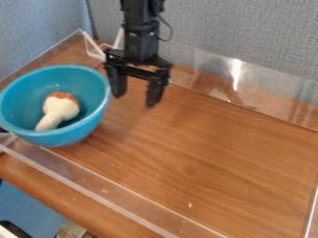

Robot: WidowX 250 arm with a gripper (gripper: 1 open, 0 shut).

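Note:
My black gripper [137, 80] hangs at the back, just right of a teal bowl [92, 100], its two fingers spread open with nothing seen between them. In the bowl on the left lies a white, mushroom-like object [55, 115] with an orange-brown top.
The wooden table [211, 163] is clear across the middle and right. Clear panels edge it at the back and front left. A white wire rack [95, 48] stands at the back left, partly behind the arm. Grey padded walls rise behind.

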